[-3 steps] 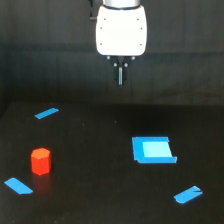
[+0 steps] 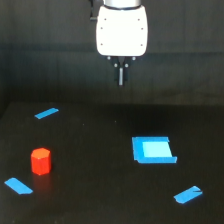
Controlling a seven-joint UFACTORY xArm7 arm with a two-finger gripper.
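Note:
A small red block with several flat sides rests on the dark table at the left front. To its right, a pale patch lies within a blue rectangle. High at the back centre hangs my gripper, below its white housing. It is far above and behind the block, touching nothing that I can see. The fingers are dark and small, so whether they are open or shut is unclear.
Strips of blue tape mark the table: one at the back left, one at the front left and another at the front right. The table between the block and the rectangle is clear.

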